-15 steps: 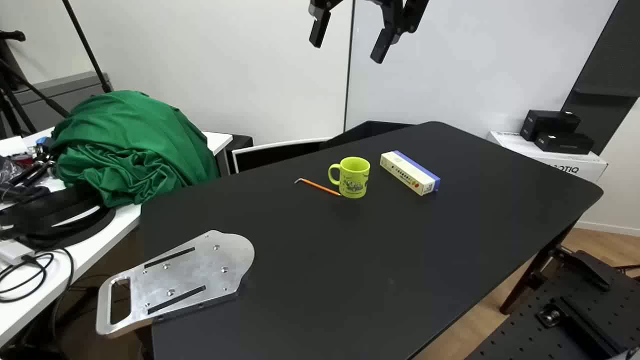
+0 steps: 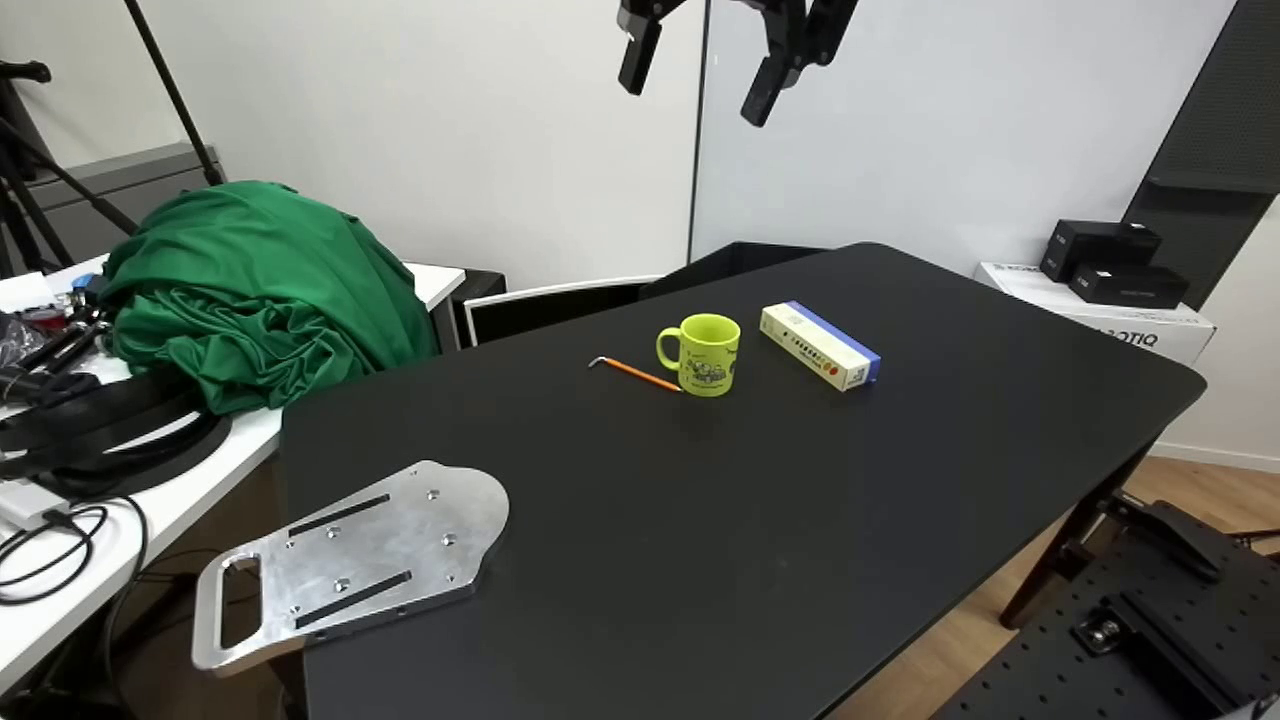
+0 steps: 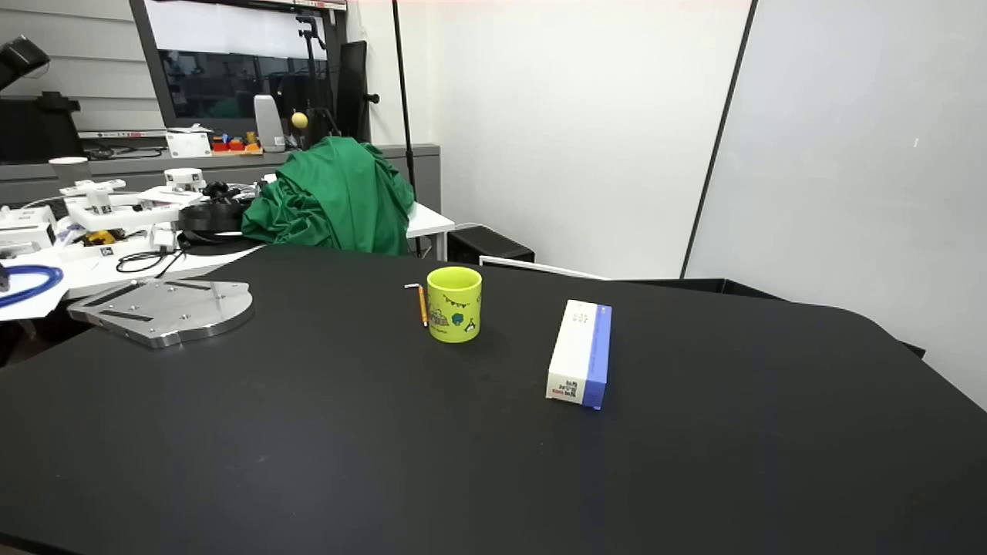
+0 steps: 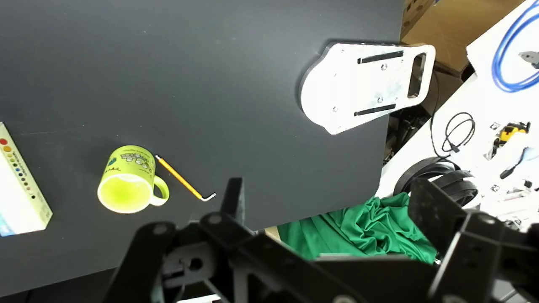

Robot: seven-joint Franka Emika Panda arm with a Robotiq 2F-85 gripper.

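Note:
High above the black table, my gripper (image 2: 692, 100) hangs open with its fingers wide apart and nothing between them. A lime-green mug (image 2: 708, 356) with printed drawings stands upright on the table, its handle facing left in exterior view 1. Beside the handle lies a thin orange stick (image 2: 638, 374) with a bent silvery end. To the mug's right rests a long white and blue box (image 2: 819, 344), flat on the table. In the wrist view the mug (image 4: 126, 179), stick (image 4: 179, 177) and box (image 4: 19, 187) appear left of the open fingers.
A metal plate with a handle slot (image 2: 384, 546) lies at the table's left edge, partly overhanging. Green cloth (image 2: 264, 294) is heaped on the white side table, among cables. The black table's (image 2: 744, 576) front and right areas are clear.

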